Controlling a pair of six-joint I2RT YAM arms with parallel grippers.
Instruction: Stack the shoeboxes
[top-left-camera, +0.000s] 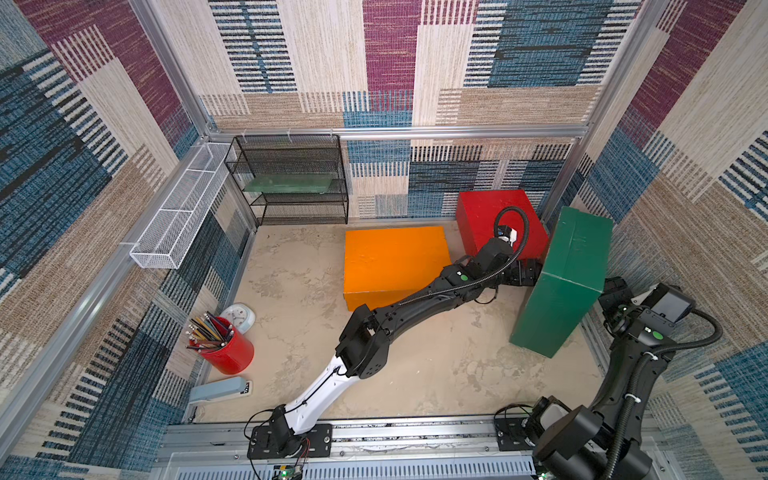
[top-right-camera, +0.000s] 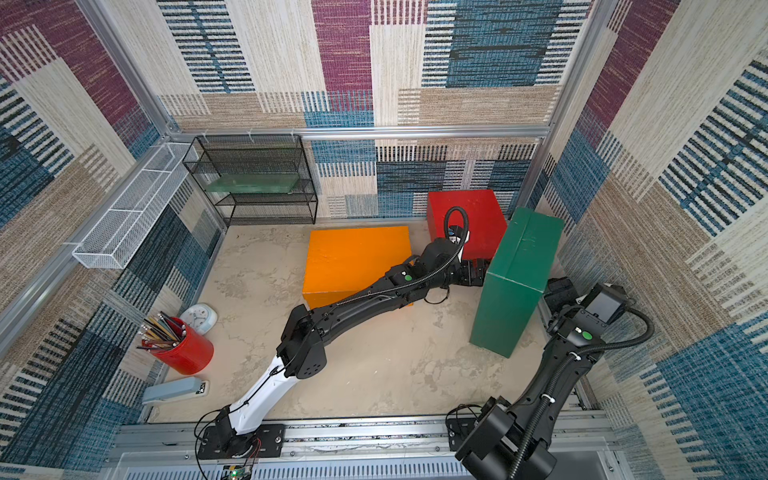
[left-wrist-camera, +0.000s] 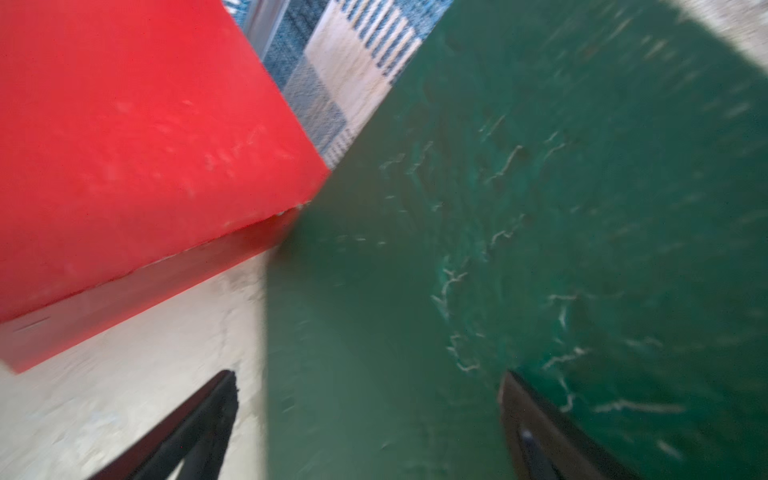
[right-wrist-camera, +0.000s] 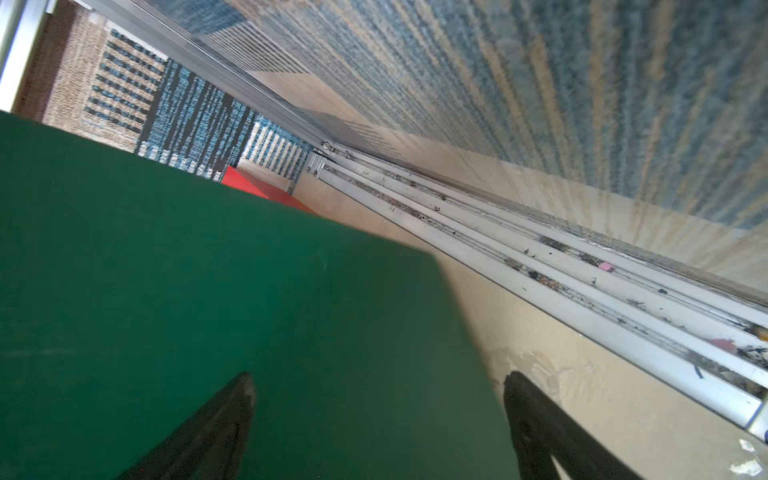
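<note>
The green shoebox (top-left-camera: 560, 288) stands on its narrow side at the right of the table, tilted a little, between my two arms. Against its left face is my left gripper, its fingers spread apart with the box's face in front of them. My right gripper is at the box's right side near the wall, its fingers apart and not closed round the box. An orange shoebox (top-left-camera: 396, 254) lies flat at the middle back. Behind the left gripper, a red shoebox (top-left-camera: 492, 214) sits in the back right corner, close to the green one.
At the back left stands a black wire shelf (top-left-camera: 292, 180). A red pencil cup (top-left-camera: 230, 356) and a grey-blue stapler (top-left-camera: 217, 390) are at the left. The right wall leaves little room beside my right arm. The table's front middle (top-left-camera: 432, 368) is clear.
</note>
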